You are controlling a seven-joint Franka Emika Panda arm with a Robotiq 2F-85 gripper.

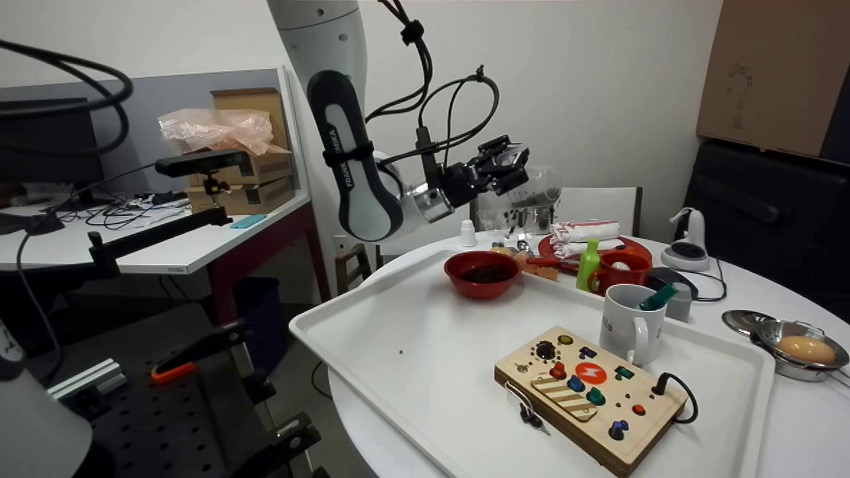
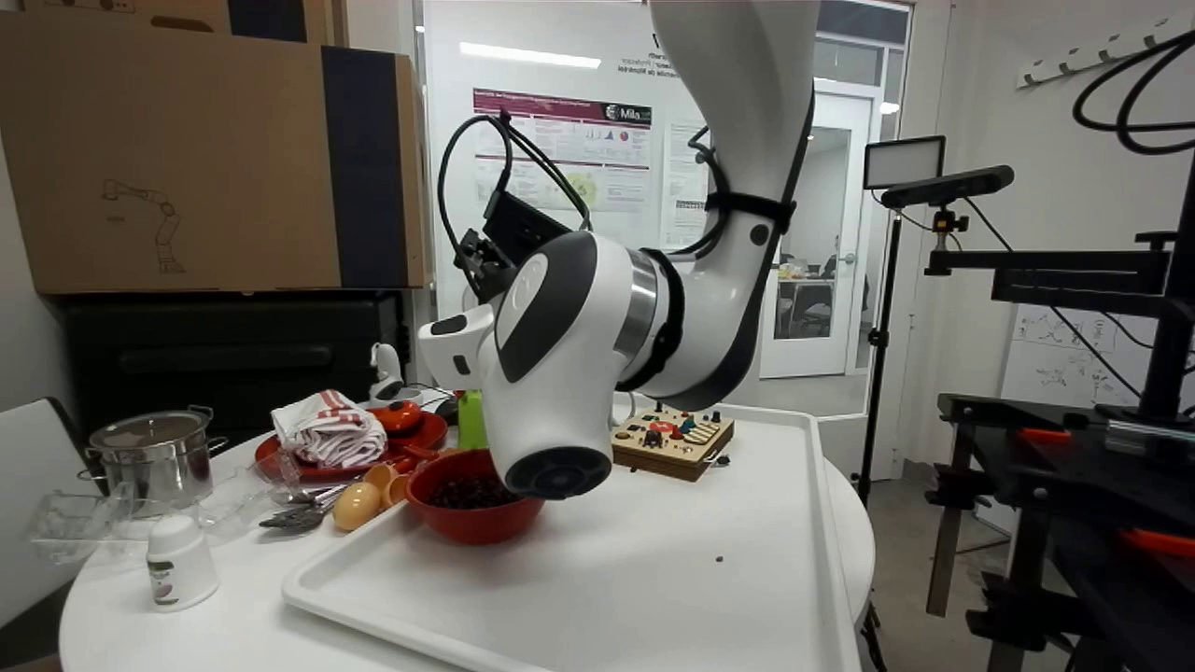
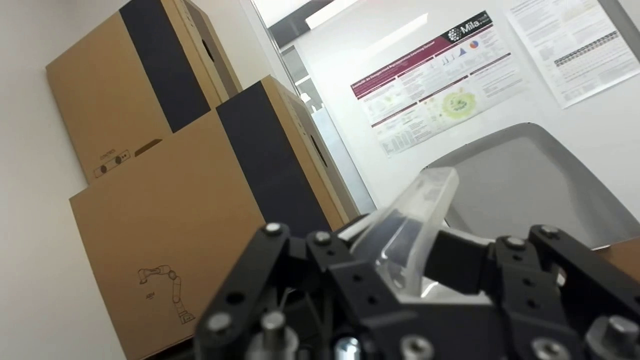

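My gripper is raised above the far side of the white tray, pointing away and to the right. In the wrist view, the gripper is shut on a clear plastic part, apparently the handle of a transparent container. That container shows faintly beyond the fingers in exterior view 1, with dark bits inside. Below and nearer stands a red bowl, partly filled with dark bits. From exterior view 2, the arm hides the gripper and container, while the bowl remains visible.
A wooden switch box and a white mug occupy the tray's right part. Behind it are a green bottle, a red mug and a towel. The tray's left half is mostly clear, apart from a dark speck.
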